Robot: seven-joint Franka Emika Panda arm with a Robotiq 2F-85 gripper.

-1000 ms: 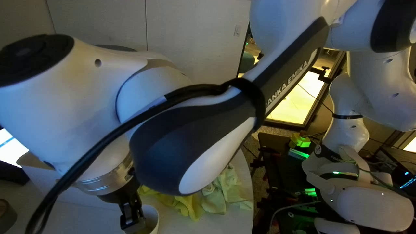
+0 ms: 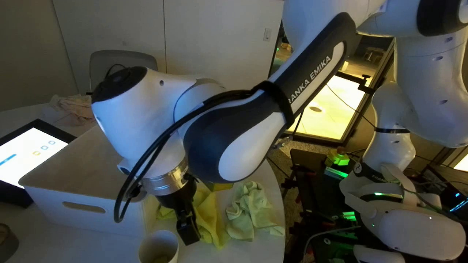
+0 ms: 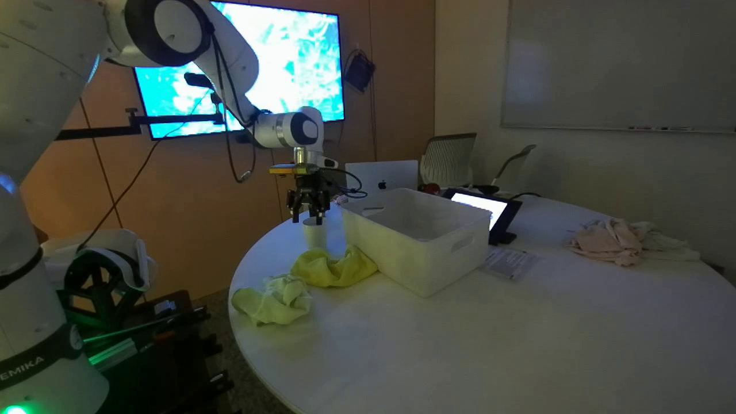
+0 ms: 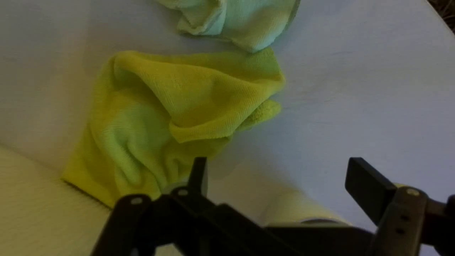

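Observation:
My gripper is open, pointing down over the table, its fingers apart with nothing held. In exterior view 1 the gripper [image 2: 187, 232] hangs just right of a white cup [image 2: 158, 247]. Exterior view 2 shows the cup [image 3: 315, 236] upright under the fingers. The wrist view has only part of the cup [image 4: 294, 209], the rest hidden by the gripper body. A crumpled yellow cloth [image 4: 192, 98] lies beyond the left finger. Touching or nearly touching it is a paler green-yellow cloth [image 4: 256, 21].
A white open box [image 3: 414, 262] with handle slots stands beside the yellow cloth. Behind it are a laptop [image 3: 383, 178] and a lit tablet [image 3: 479, 202]. Pink and white cloths [image 3: 607, 241] lie at the table's far right. The table's front stretch [image 3: 483, 338] is clear.
In exterior view 1 the arm has swung back and to the right. The gripper, earlier in front of the cup, is now right of it, closer to the cloths. Cup and cloths appear unmoved.

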